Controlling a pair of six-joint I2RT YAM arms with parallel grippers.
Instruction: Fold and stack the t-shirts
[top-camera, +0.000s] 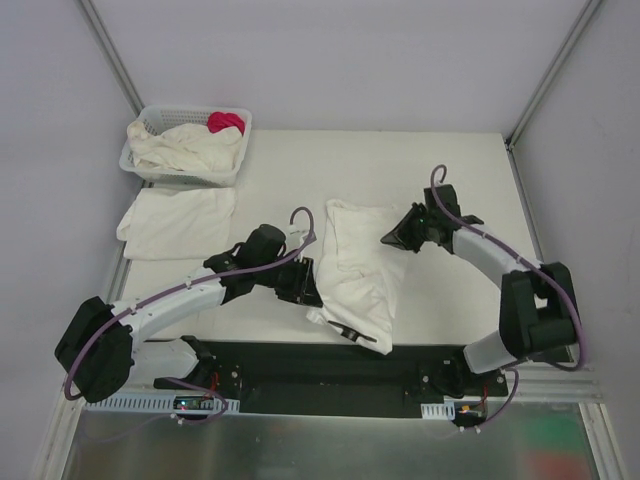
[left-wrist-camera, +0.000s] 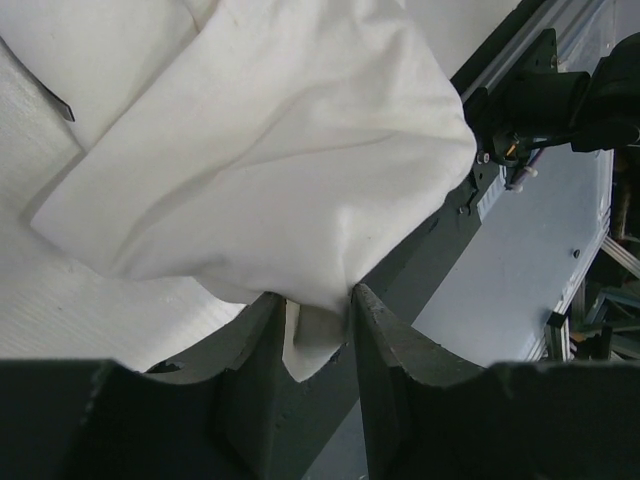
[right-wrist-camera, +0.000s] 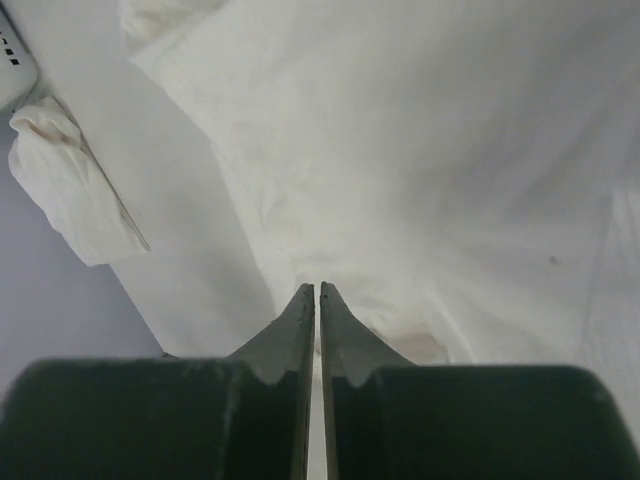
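In the top view a white t-shirt (top-camera: 360, 260) lies across the middle of the table, its front end hanging over the near edge. At its left front corner is my left gripper (top-camera: 312, 303). The left wrist view shows that gripper with its fingers apart and a fold of the shirt (left-wrist-camera: 330, 230) passing between them. Over the shirt's back right side hangs my right gripper (top-camera: 388, 242). In the right wrist view the right gripper's (right-wrist-camera: 314, 287) fingertips are almost together, with no cloth visible between them and the shirt (right-wrist-camera: 400, 160) below.
A folded white shirt (top-camera: 178, 222) lies at the left of the table. Behind it stands a white basket (top-camera: 245, 155) holding white cloth (top-camera: 185, 148) and a red piece (top-camera: 226, 121). The back and right of the table (top-camera: 460, 160) are clear.
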